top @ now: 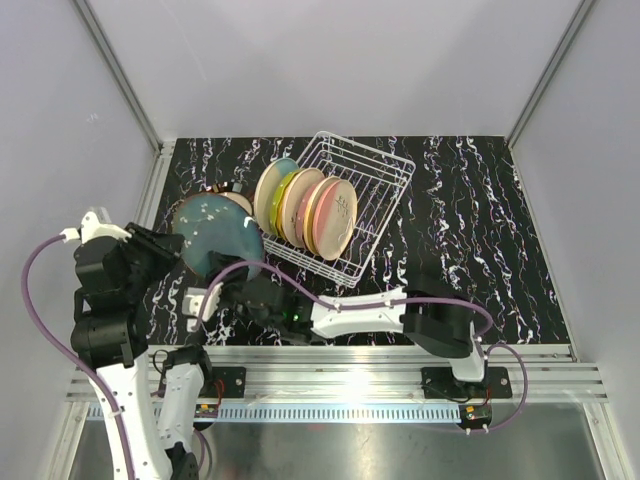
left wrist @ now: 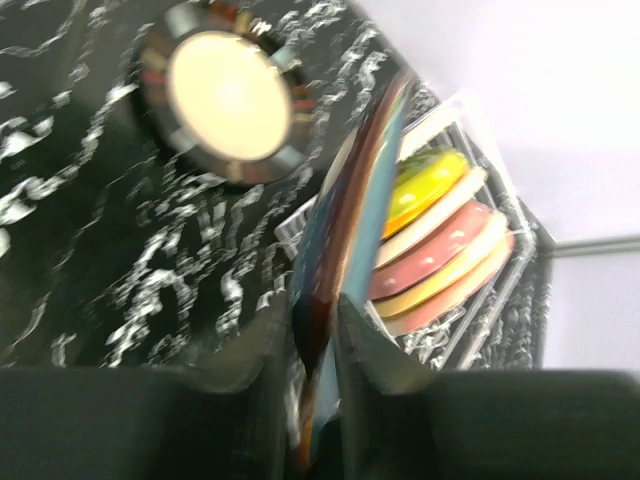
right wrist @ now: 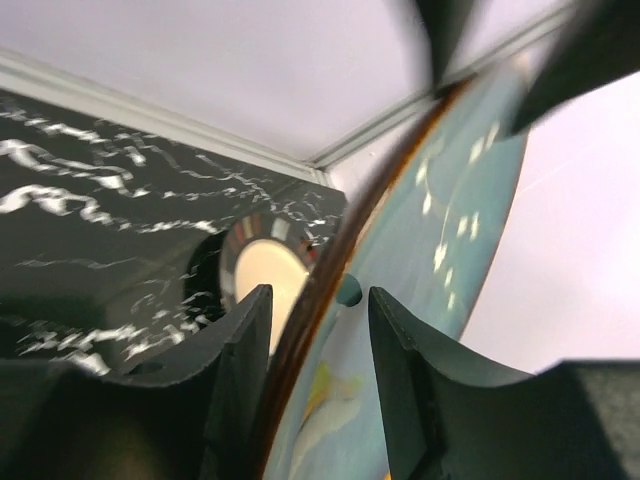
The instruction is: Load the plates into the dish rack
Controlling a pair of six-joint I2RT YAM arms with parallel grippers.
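A large blue-grey plate with a brown rim (top: pixel 221 230) is held upright-tilted between my two grippers at the left of the counter. In the left wrist view the plate (left wrist: pixel 360 200) stands edge-on between the fingers of my left gripper. In the right wrist view the plate (right wrist: pixel 440 230) rises between the fingertips of my right gripper; whether both grippers are clamped on it is unclear. The dish rack (top: pixel 385 170) holds several coloured plates (top: pixel 335 220) standing on edge.
A dark-rimmed round plate with a cream centre (left wrist: pixel 230 95) lies behind the blue plate. The marble counter (top: pixel 460 230) is clear to the right of the rack. Pale walls enclose the counter.
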